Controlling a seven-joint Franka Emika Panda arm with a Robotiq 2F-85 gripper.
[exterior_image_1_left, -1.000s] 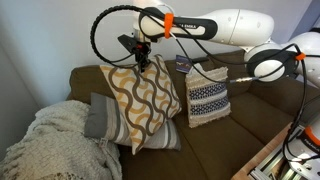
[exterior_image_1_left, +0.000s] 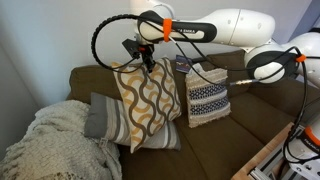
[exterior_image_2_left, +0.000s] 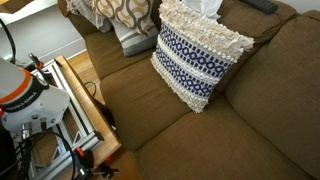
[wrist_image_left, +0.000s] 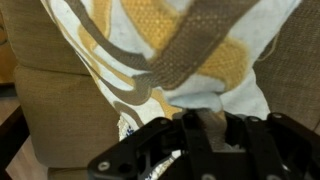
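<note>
A throw pillow (exterior_image_1_left: 147, 105) with wavy yellow, grey and white bands stands on the brown couch, leaning over a grey pillow. At its upper edge my gripper (exterior_image_1_left: 146, 62) is shut on the pillow. Close up in the wrist view, the pillow's fabric (wrist_image_left: 165, 45) bunches and narrows into my gripper, whose black fingers have a narrow strip of cloth between them. Part of the same pillow (exterior_image_2_left: 130, 10) shows at the top edge of exterior view 2, where the gripper is out of sight.
The grey pillow (exterior_image_1_left: 103, 118) lies behind and beneath. A blue-and-white fringed pillow (exterior_image_2_left: 200, 55) leans on the backrest to the right. A cream knitted blanket (exterior_image_1_left: 62, 145) covers the couch's left end. Bare seat cushion (exterior_image_2_left: 205, 145) lies in front. A wooden table edge (exterior_image_2_left: 92, 115) is nearby.
My gripper has shifted slightly right, and the pillow's upper part has moved and tilted with it. The grey and fringed pillows look unmoved.
</note>
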